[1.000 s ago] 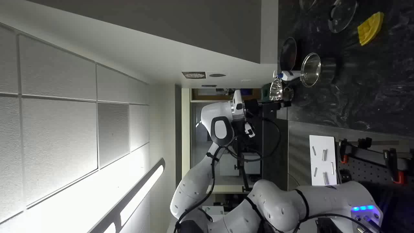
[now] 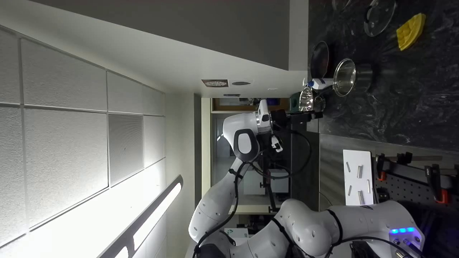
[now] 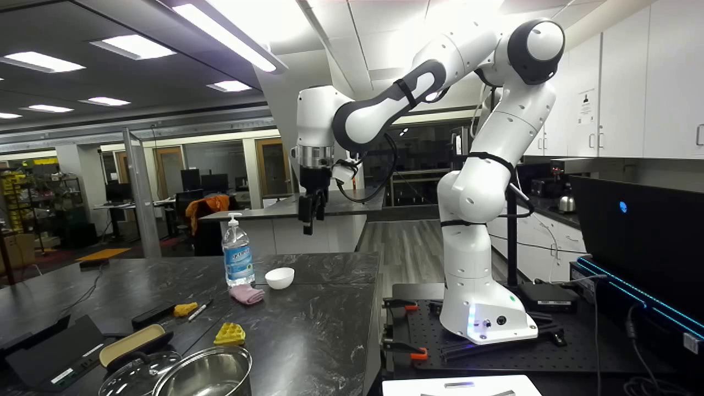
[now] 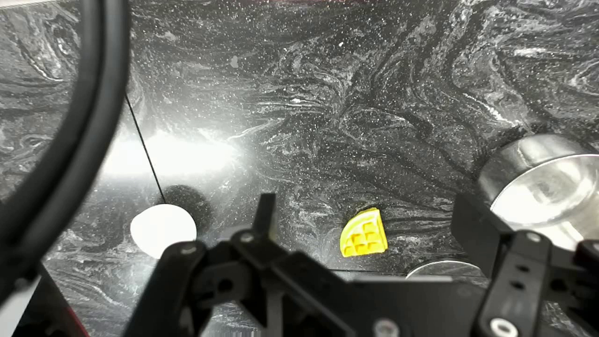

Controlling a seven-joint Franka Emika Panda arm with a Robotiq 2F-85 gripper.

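Note:
My gripper hangs high above the dark marbled counter, pointing down. In the wrist view its fingers stand wide apart and hold nothing. Well below, a yellow waffle-shaped piece lies on the counter, seen through the gap between them. To its left in that view is a white bowl; to its right stands a steel pot, partly cut off by the frame. Part of a glass lid shows behind the gripper body.
Around the counter are a clear soap bottle, a pink cloth, a yellow sponge, a marker and a tan-topped pan. A white board with metal pieces lies near the arm's base. The soap bottle and pink cloth sit right beside the bowl.

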